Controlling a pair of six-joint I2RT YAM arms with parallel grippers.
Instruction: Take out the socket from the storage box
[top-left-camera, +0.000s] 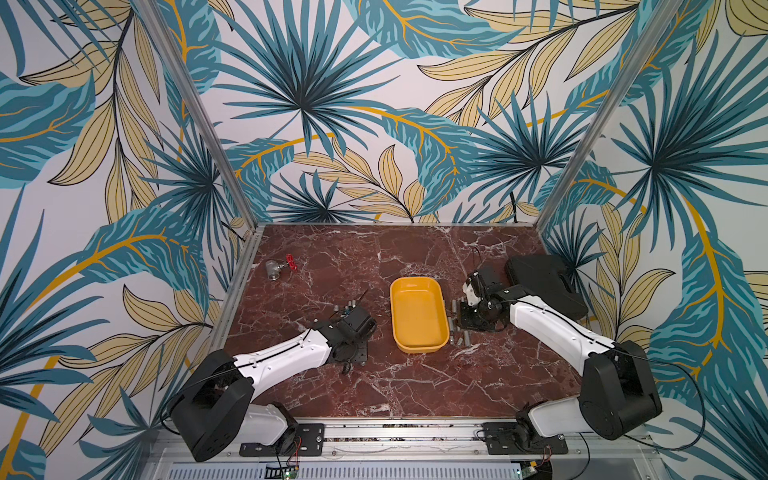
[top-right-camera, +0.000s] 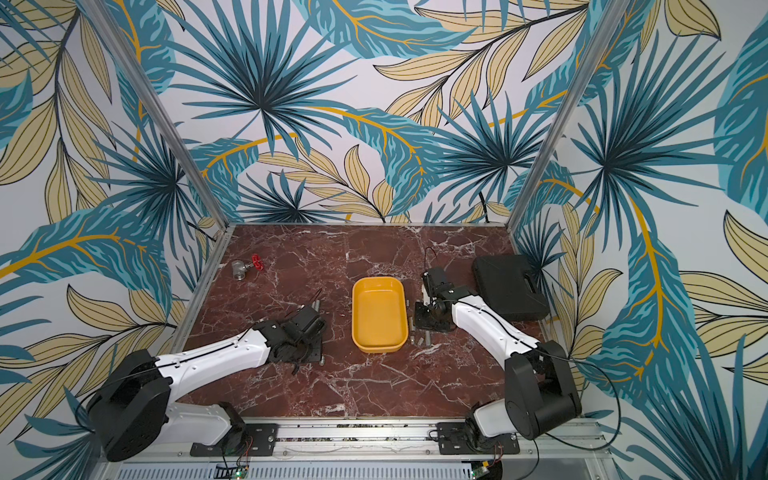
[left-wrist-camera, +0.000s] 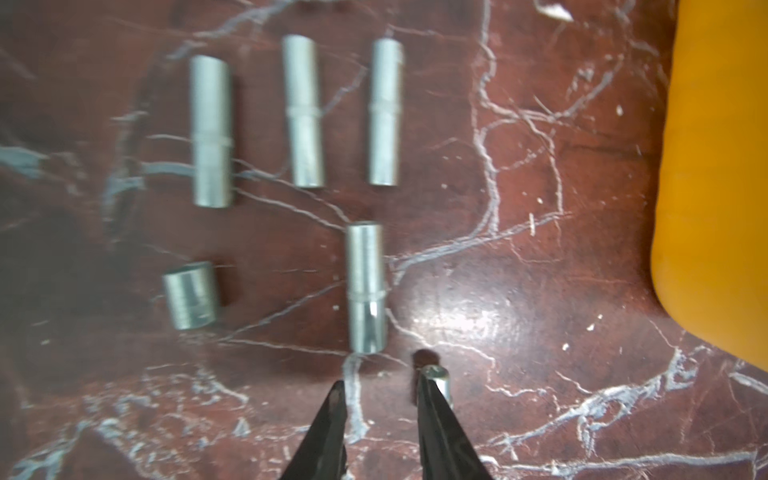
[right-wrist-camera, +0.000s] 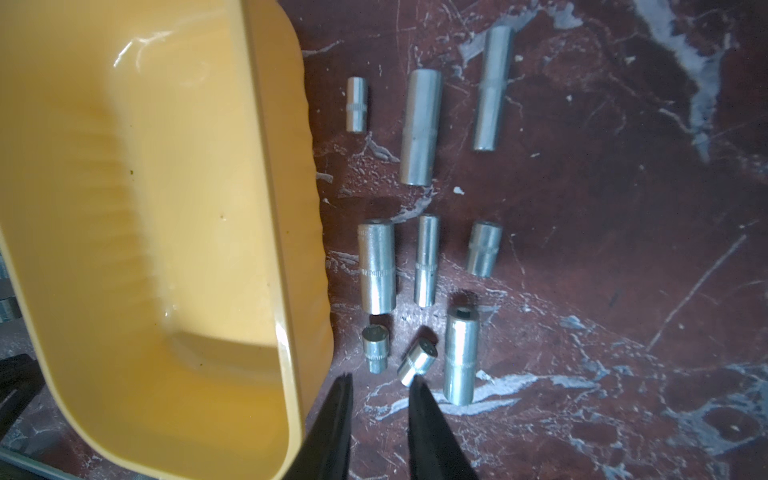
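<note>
The yellow storage box (top-left-camera: 418, 308) stands empty at mid-table. Several metal sockets lie outside it on both sides, such as a long socket (left-wrist-camera: 365, 320) in the left wrist view and a socket (right-wrist-camera: 461, 360) in the right wrist view. My left gripper hangs above the left group, just below a small socket (left-wrist-camera: 436, 382) in that view, its fingers part open with nothing seen gripped. My right gripper is over the right group beside the box's wall, also part open, with nothing seen between its fingertips.
A black case (top-right-camera: 504, 284) lies at the right edge of the table. A silver object (top-right-camera: 238, 269) and a red item (top-right-camera: 257, 261) sit at the back left. The back middle and front of the table are clear.
</note>
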